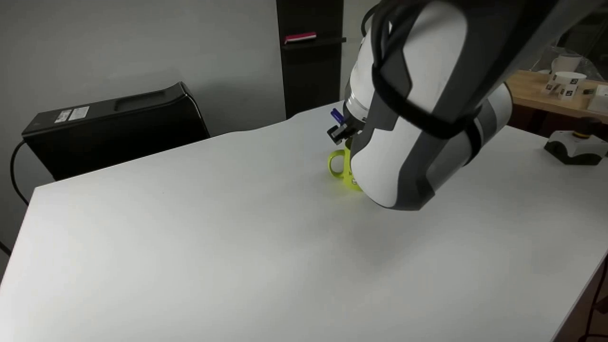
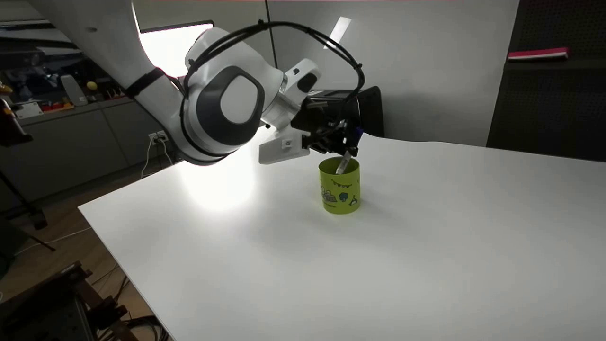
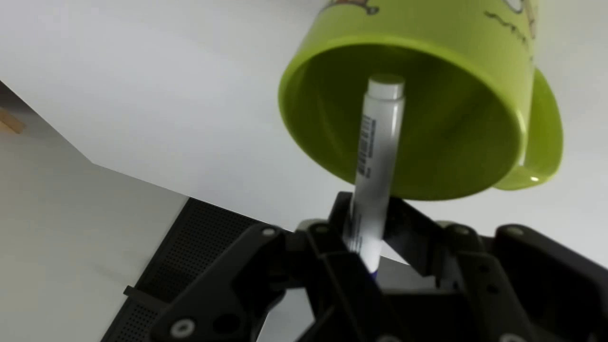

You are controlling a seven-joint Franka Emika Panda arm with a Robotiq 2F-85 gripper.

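Observation:
A white marker with a blue end is pinched in my gripper, which is shut on it. The yellow-green mug stands upright on the white table, with small drawings on its side. In exterior view 2 the marker slants down, its lower end inside the mug's opening, while the gripper stays just above the rim. The wrist view shows the marker's free end in front of the mug's hollow; whether it touches the wall cannot be told. Exterior view 1 shows the mug's handle, with the arm covering much of the mug.
Bare white table surrounds the mug on most sides. A black box-shaped device stands beyond the table's far left edge. At the right lies a white and black object with a dark knob.

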